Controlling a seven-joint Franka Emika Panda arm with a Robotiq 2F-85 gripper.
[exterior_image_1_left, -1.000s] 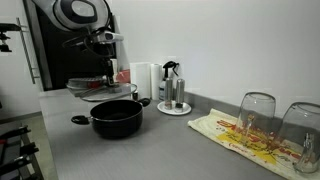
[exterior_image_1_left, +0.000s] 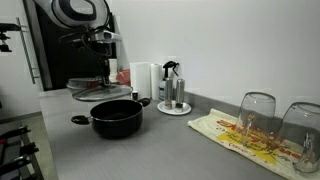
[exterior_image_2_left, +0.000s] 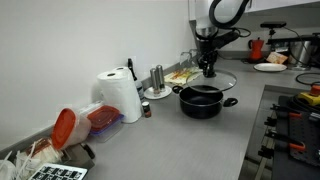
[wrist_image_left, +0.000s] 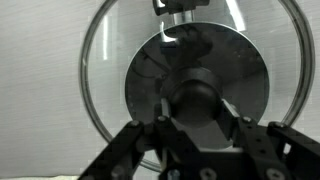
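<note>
A clear glass lid (exterior_image_1_left: 101, 93) hangs above the black pot (exterior_image_1_left: 117, 122), toward its left side in exterior view 1. My gripper is shut on the lid's dark round knob (wrist_image_left: 194, 99), which shows between the fingers in the wrist view. Through the glass, the pot's dark round shape (wrist_image_left: 150, 95) lies below, off centre from the lid's rim. In exterior view 2, the lid (exterior_image_2_left: 209, 79) is slightly tilted over the pot (exterior_image_2_left: 201, 105), apart from its rim or nearly so; the exact gap is hard to tell.
Behind the pot stand a paper towel roll (exterior_image_2_left: 115, 93) and a plate (exterior_image_1_left: 174, 108) with bottles and shakers. Two upturned glass jars (exterior_image_1_left: 257, 112) rest on a patterned towel (exterior_image_1_left: 220, 127) at the right. The grey counter (exterior_image_1_left: 190, 150) in front is clear.
The lid, held in my gripper, has shifted slightly left in exterior view 1 and its tilt has changed a little. The pot has stayed in place.
</note>
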